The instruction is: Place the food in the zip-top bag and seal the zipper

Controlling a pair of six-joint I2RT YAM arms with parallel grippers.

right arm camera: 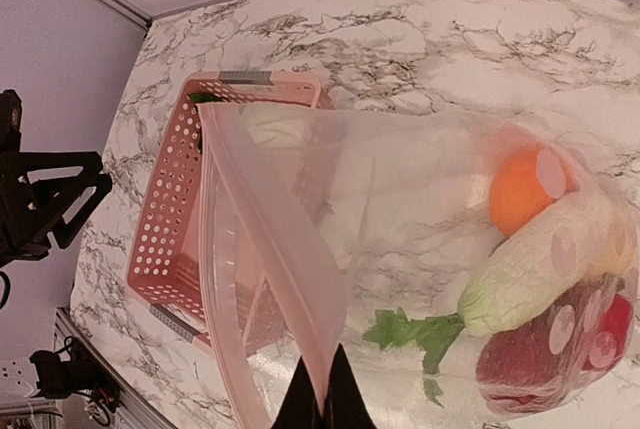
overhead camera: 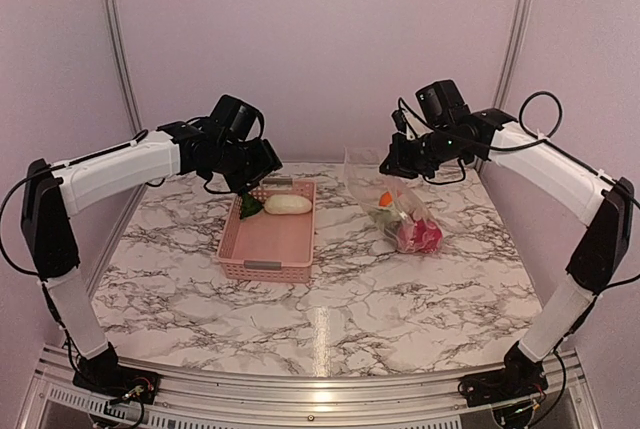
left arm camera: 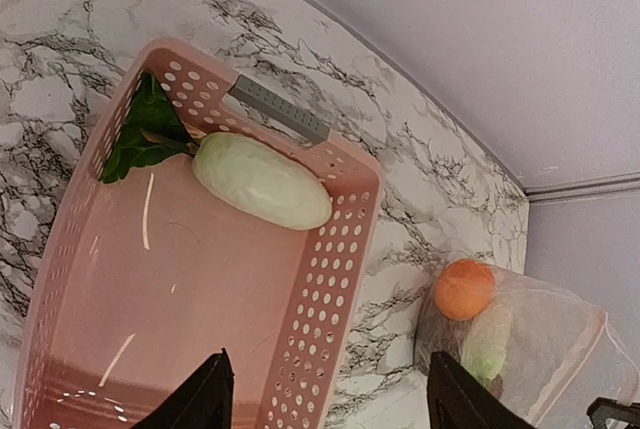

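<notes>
A clear zip top bag [right arm camera: 400, 179] rests on the table at the right, its mouth edge pinched in my right gripper, which is shut on it. Through the film show an orange ball-like food [right arm camera: 522, 189], a pale vegetable with green leaves [right arm camera: 530, 269] and dark red and red pieces [right arm camera: 530, 349]. In the pink basket [overhead camera: 265, 272] a whitish long vegetable [left arm camera: 262, 181] lies at the far end, with dark green leaves [left arm camera: 150, 129] beside it in the corner. Over the basket, my left gripper stands open with nothing between its fingers.
Grey handles [left arm camera: 280, 107] sit at the basket's ends. Bare marbled table [overhead camera: 400, 319] lies in front of the bag and basket. A plain wall [overhead camera: 310, 59] rises behind the table's far edge.
</notes>
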